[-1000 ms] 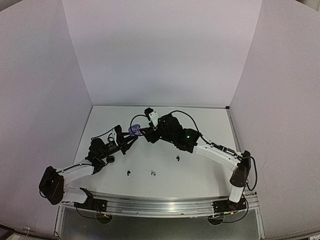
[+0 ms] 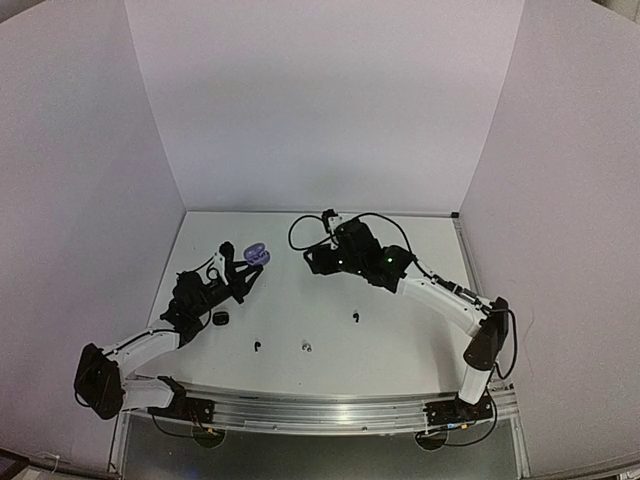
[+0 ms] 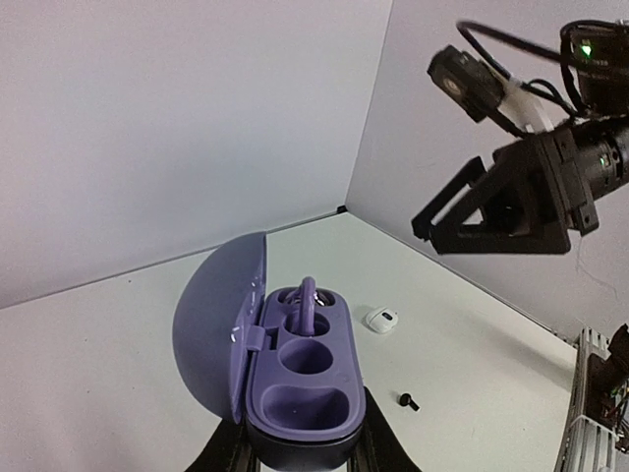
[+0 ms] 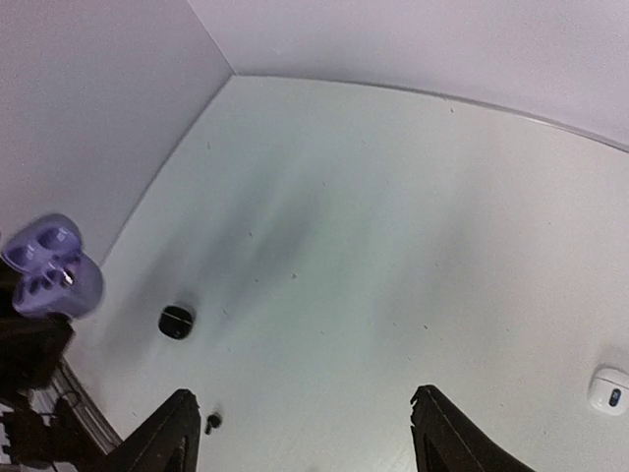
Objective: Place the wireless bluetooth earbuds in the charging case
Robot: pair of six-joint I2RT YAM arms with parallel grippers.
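Observation:
The purple charging case [image 3: 344, 388] is upright with its rounded lid [image 3: 218, 334] swung open, my left gripper shut on its lower part. A purple earbud [image 3: 308, 307] stands at the far slot, a curved part rising above the case's face; how deep it sits I cannot tell. The nearer openings look empty. From above, the case [image 2: 257, 254] shows at the left arm's tip. My right gripper is open, its fingers [image 4: 162, 442] wide apart with nothing between. It hangs above the table, to the case's right and clear of it.
A black case [image 4: 177, 321] and a small black earbud [image 4: 212, 423] lie on the left of the table. Another small black piece [image 2: 356, 316] and a small white one [image 2: 307, 346] lie farther right. There is also a white case [image 3: 381, 319]. Much of the table is bare.
The two grippers have drawn apart. My right gripper has moved right, away from the case, while my left has shifted left with the case still in it.

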